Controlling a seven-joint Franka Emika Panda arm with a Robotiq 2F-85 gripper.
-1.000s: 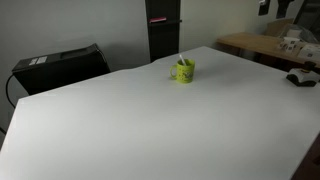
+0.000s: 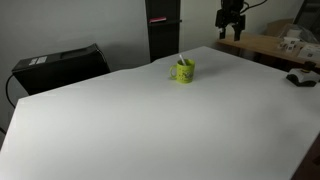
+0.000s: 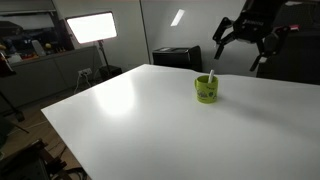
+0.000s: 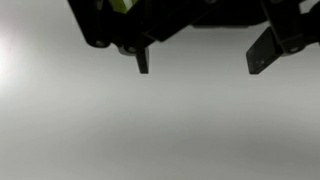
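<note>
A yellow-green mug stands upright on the white table, with a pale spoon-like handle poking out of its top. From the second exterior view the same mug shows dark markings on its side. Above the table and to the right of the mug, my gripper hangs with its fingers wide apart and nothing between them. In the wrist view the two fingers are spread over bare white surface, and a sliver of green shows behind the gripper's body at the top.
A black machine sits beyond the table's left far edge. Several white objects with dark square marks stand on a wooden bench at the back right, and a black-and-white object lies near the right edge. Most of the tabletop is clear.
My gripper has come in from the upper right, moving left and lower towards the mug's side of the table. The mug has stayed where it was.
</note>
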